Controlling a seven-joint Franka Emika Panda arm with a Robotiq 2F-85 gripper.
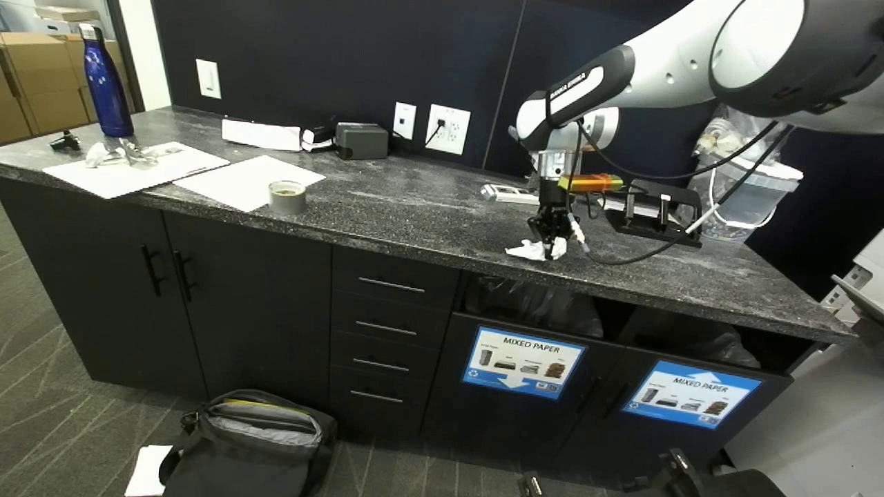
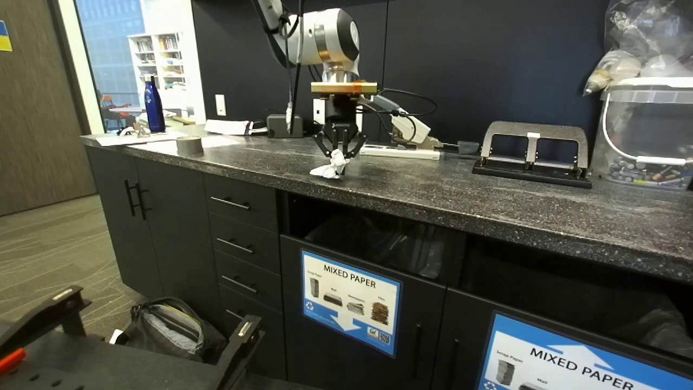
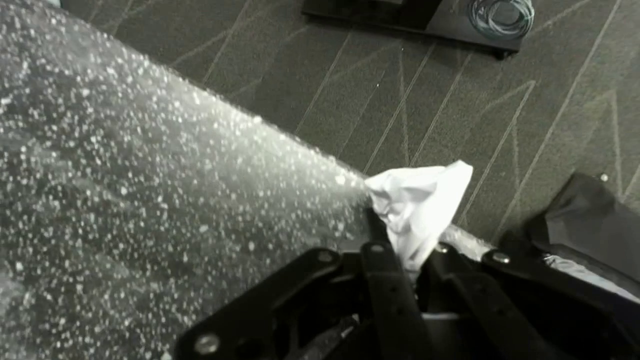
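Note:
A crumpled white paper is pinched between the fingers of my gripper, which is shut on it. In the wrist view the paper sticks out beyond the fingertips, over the counter's front edge, with carpet visible past it. From outside, the gripper points down just above the dark speckled counter, near its front. The white paper hangs low at the fingertips; whether it touches the counter, I cannot tell.
Below the counter are open slots over doors with "Mixed Paper" signs. A black hole punch and a clear bucket stand to the right. Farther left are a tape roll, paper sheets and a blue bottle.

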